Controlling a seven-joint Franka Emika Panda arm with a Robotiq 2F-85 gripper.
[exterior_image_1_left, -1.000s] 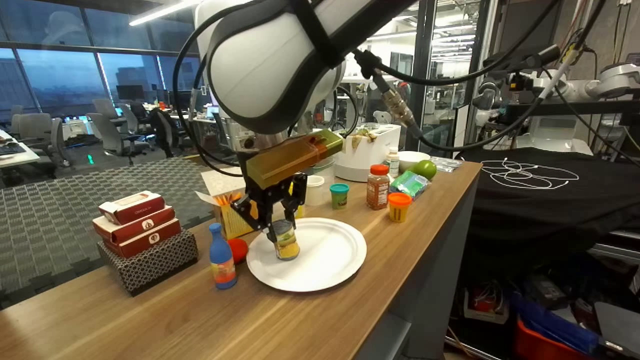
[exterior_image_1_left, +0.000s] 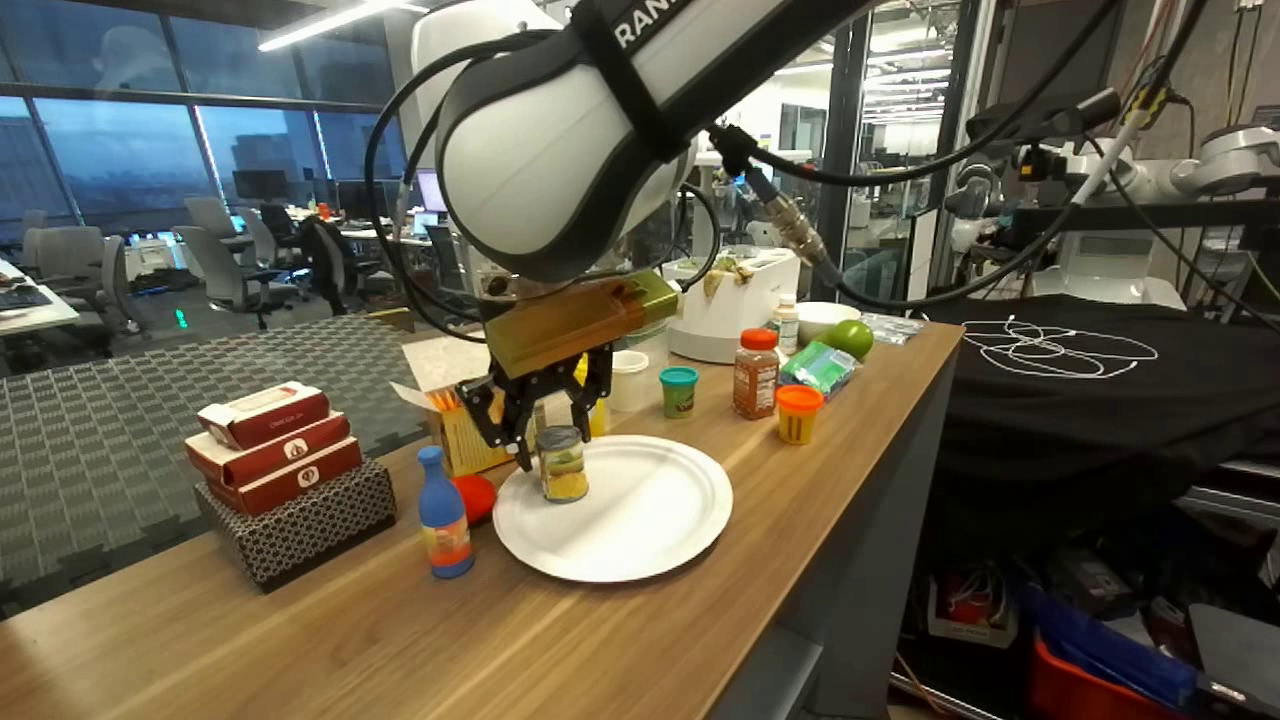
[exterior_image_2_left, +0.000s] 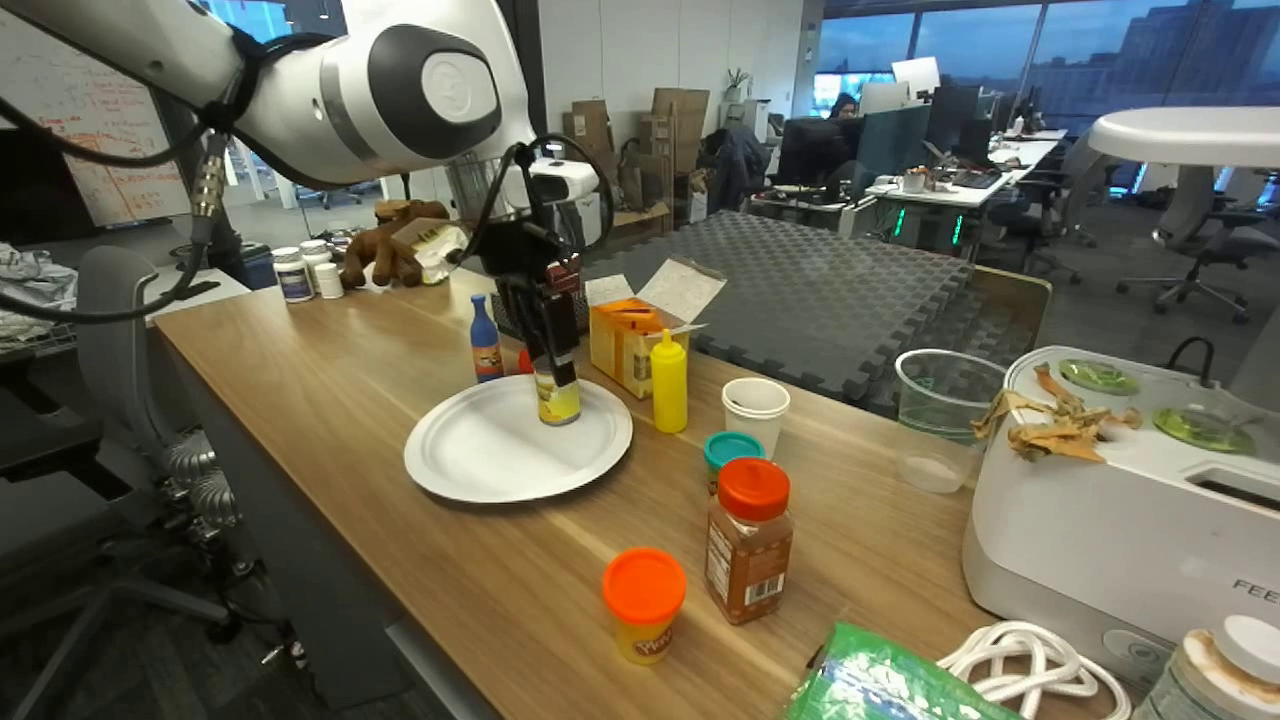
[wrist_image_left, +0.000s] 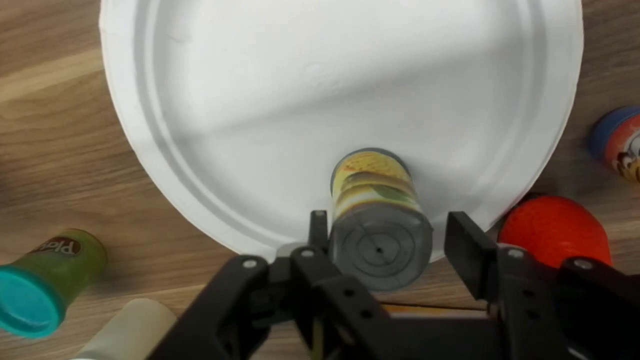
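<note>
A small can (exterior_image_1_left: 563, 468) with a yellow label and grey metal lid stands upright on the white plate (exterior_image_1_left: 654, 516), close to its rim on the yellow box's side. My gripper (exterior_image_1_left: 553, 445) is just above, its fingers parted around the can's upper part. In the wrist view the can (wrist_image_left: 379, 240) lies between the two fingertips of the gripper. One finger is close against it, though contact is hard to tell; a clear gap separates the other finger from it.
Beside the plate are a blue bottle (exterior_image_1_left: 444, 514), a red ball-like object (wrist_image_left: 555, 233), an open yellow box (exterior_image_2_left: 621, 348) and a yellow squeeze bottle (exterior_image_2_left: 669, 384). Tubs and an orange-lidded jar (exterior_image_2_left: 750, 546) stand farther along. Most of the plate is bare.
A second ago the can leaned at an angle between the fingers. Now it stands upright, shifted slightly toward the plate's far rim. The fingers have spread and the arm has shifted a little.
</note>
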